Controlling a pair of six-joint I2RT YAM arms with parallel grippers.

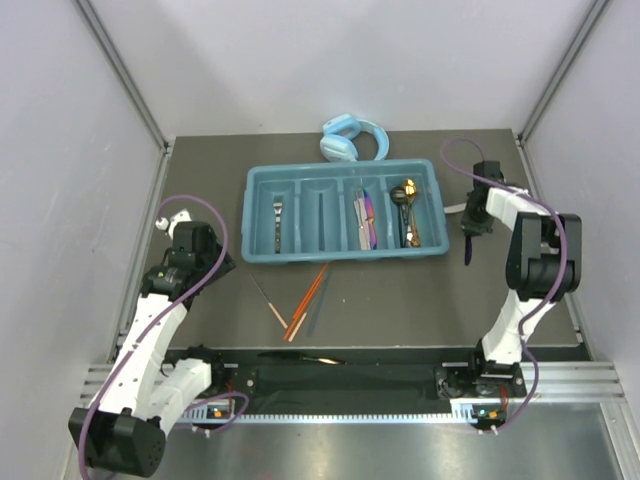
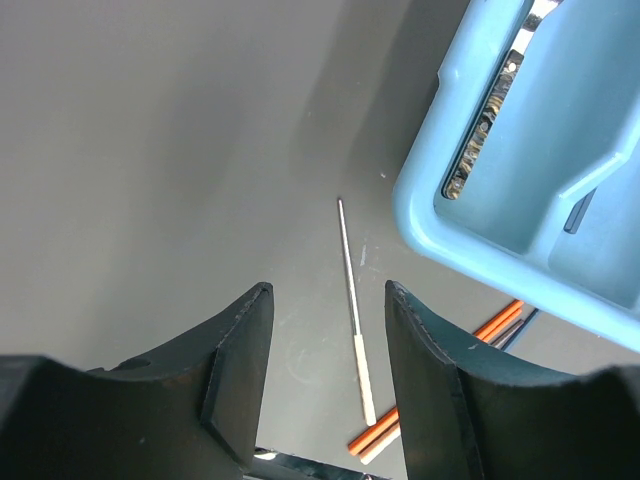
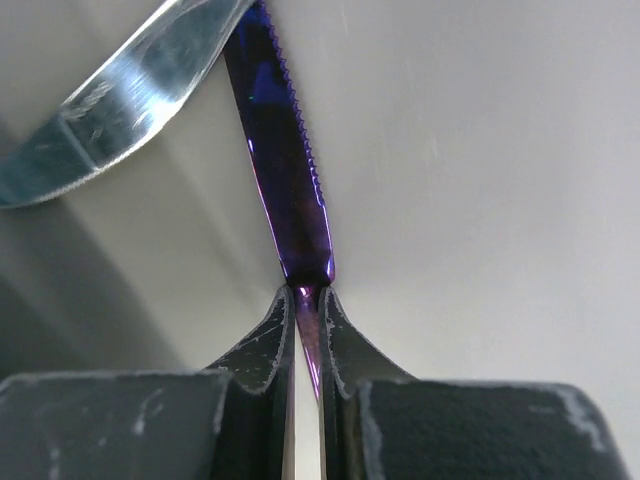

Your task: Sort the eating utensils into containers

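Note:
My right gripper is shut on a dark purple serrated knife (image 3: pixel 280 170) over the table right of the light-blue divided tray (image 1: pixel 264 257). A silver utensil (image 3: pixel 125 110) lies beside that knife. The tray holds a fork (image 1: pixel 278 225), knives (image 1: pixel 362 220) and spoons (image 1: pixel 410 220) in separate compartments. My left gripper is open at the table's left, above bare surface near the tray's corner. In front of the tray lie orange chopsticks (image 1: pixel 305 300), a blue one (image 1: pixel 318 308) and a thin metal chopstick with a pale end (image 2: pixel 350 290).
Light-blue headphones (image 1: pixel 340 147) sit behind the tray. The grey table (image 1: pixel 220 310) is clear at front left and front right. A dark utensil (image 1: pixel 300 357) lies along the front edge. White walls bound both sides.

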